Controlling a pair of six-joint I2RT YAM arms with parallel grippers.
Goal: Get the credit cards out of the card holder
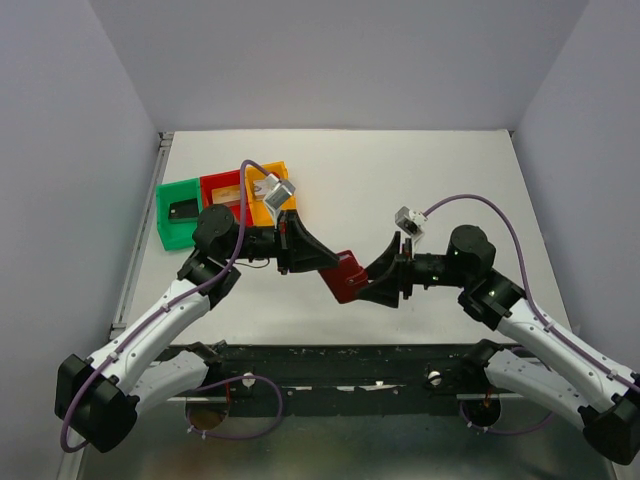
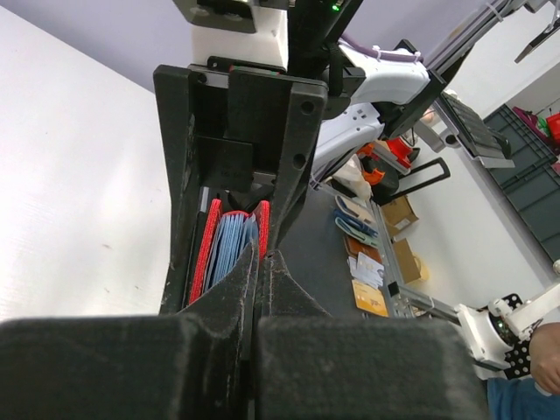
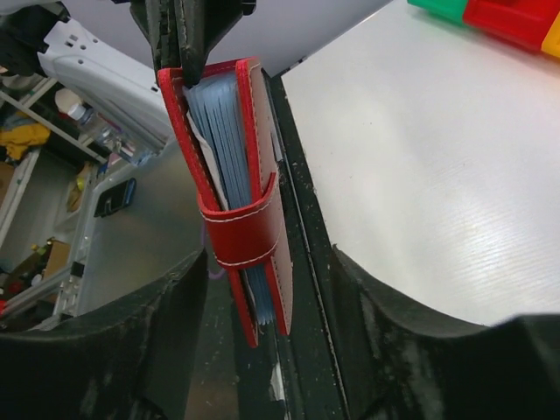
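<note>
My left gripper [image 1: 322, 262] is shut on the red card holder [image 1: 346, 276], held upright above the table in the middle. A stack of pale blue-grey cards [image 3: 219, 140] fills the holder [image 3: 241, 229], framed by its red edges and strap. My right gripper [image 1: 385, 272] stands open around the holder's other end; in the right wrist view its dark fingertips lie on both sides of the holder's lower part, and whether they touch cannot be seen. The left wrist view shows the card edges [image 2: 229, 241] between the holder's red sides.
Green [image 1: 176, 228], red [image 1: 217, 181] and orange [image 1: 279, 170] trays sit at the back left of the white table, with items inside. The table's back right is clear. A dark strip runs along the front edge.
</note>
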